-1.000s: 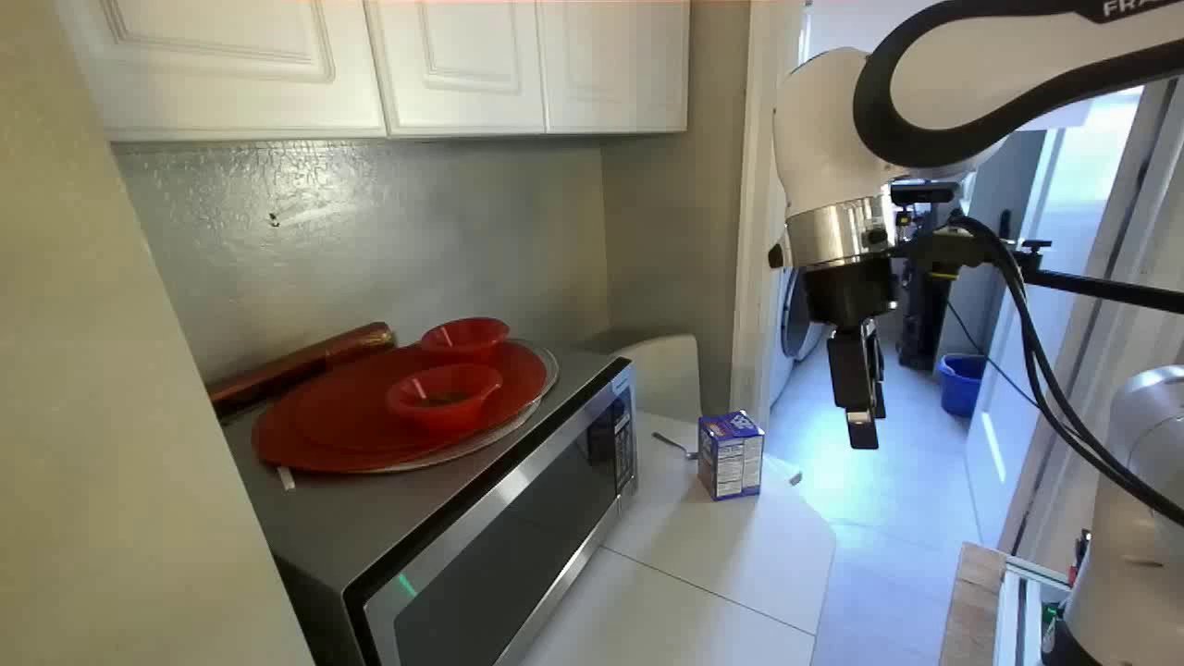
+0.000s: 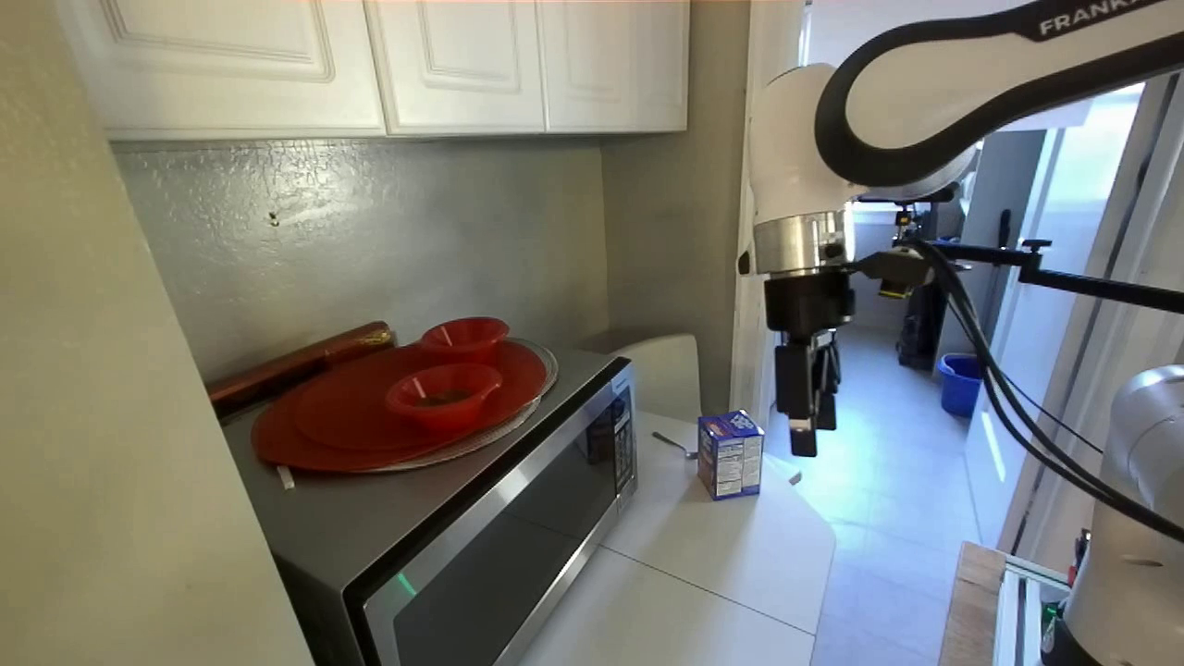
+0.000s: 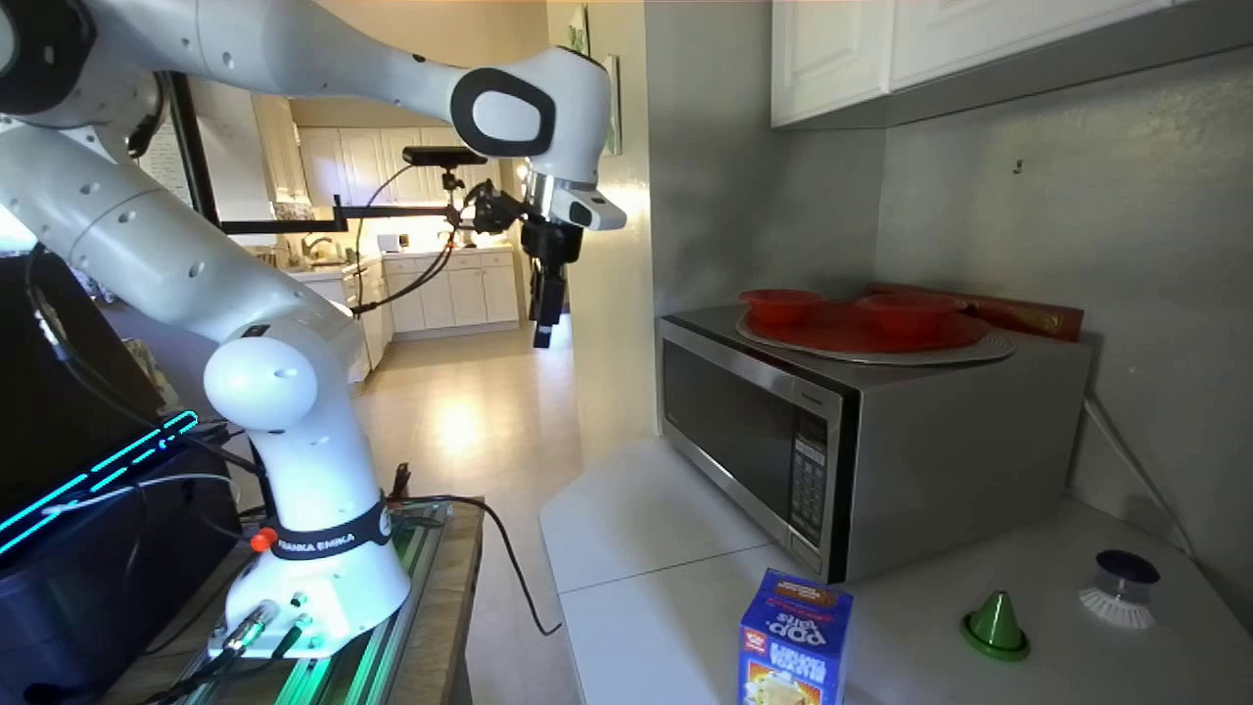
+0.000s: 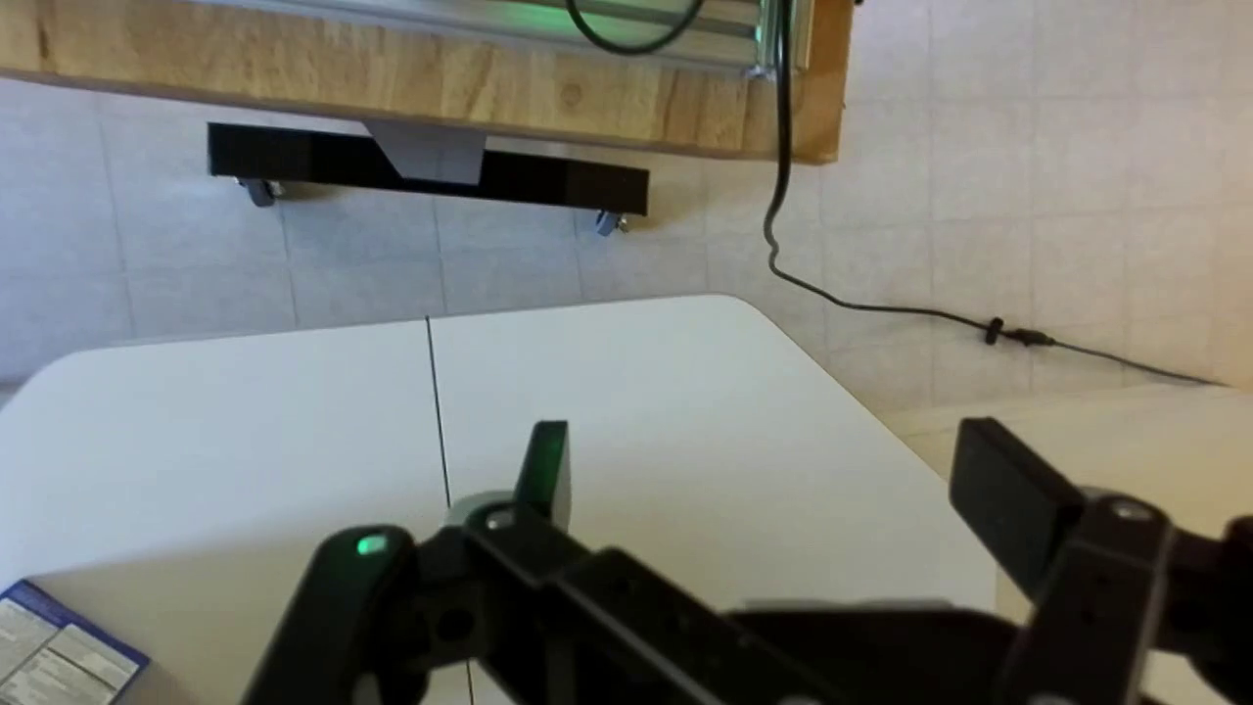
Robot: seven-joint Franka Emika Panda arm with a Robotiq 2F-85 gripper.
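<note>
My gripper is open, its two fingers wide apart in the wrist view with only the white table behind the gap. In exterior view 1 the gripper hangs fingers down, higher than the table and right of the blue Pop-Tarts box. That box stands upright on the white table; exterior view 2 has its front cut by the bottom edge, and the wrist view holds only a corner of the box at lower left. A closed steel microwave carries a red plate and two red bowls.
A green cone and a scrub brush stand right of the microwave. A spoon-like utensil lies by the box. White cabinets hang above the microwave. The table is bare below my gripper.
My arm has moved left in exterior view 1, toward the table and the microwave, and the gripper has turned a little. The box, bowls and microwave have stayed put.
</note>
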